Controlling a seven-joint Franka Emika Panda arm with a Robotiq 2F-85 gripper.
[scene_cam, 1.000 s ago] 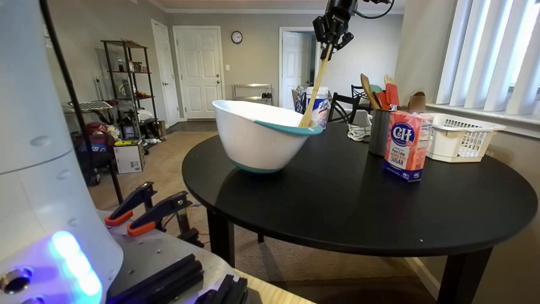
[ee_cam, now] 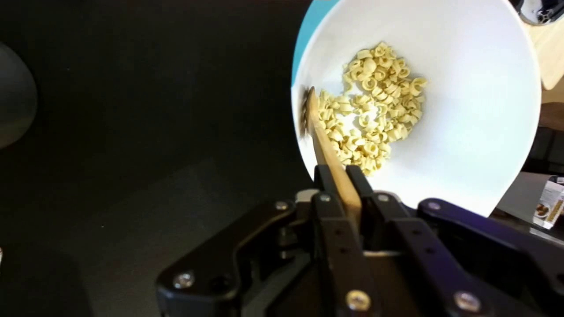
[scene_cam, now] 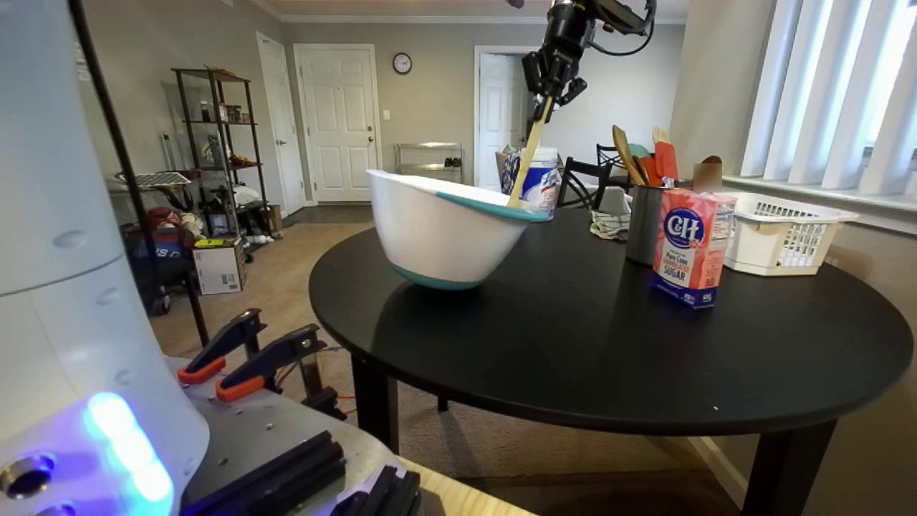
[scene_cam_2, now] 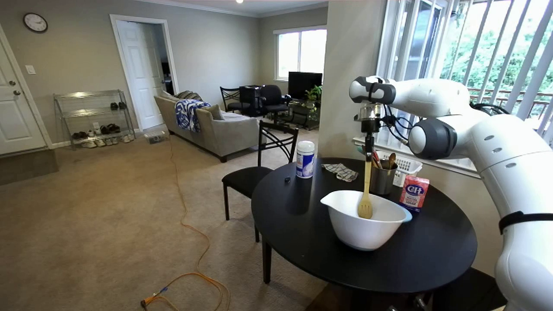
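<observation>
My gripper is shut on the handle of a wooden slotted spoon, above the white mixing bowl. In the wrist view the spoon's head reaches down inside the bowl, close to the wall near the teal rim section. Several small curled pasta pieces are spread over the bowl's bottom, beside the spoon. From the second exterior view the spoon hangs nearly upright, its slotted head inside the bowl. Whether its tip touches the pasta is hard to tell.
On the round black table stand a sugar carton, a metal utensil holder, a white basket and a wipes canister. A cloth lies toward the back. The table's front is clear.
In exterior view 1, my gripper has shifted slightly left and lower, and the spoon sits deeper in the bowl. The bowl has moved a little to the right.
</observation>
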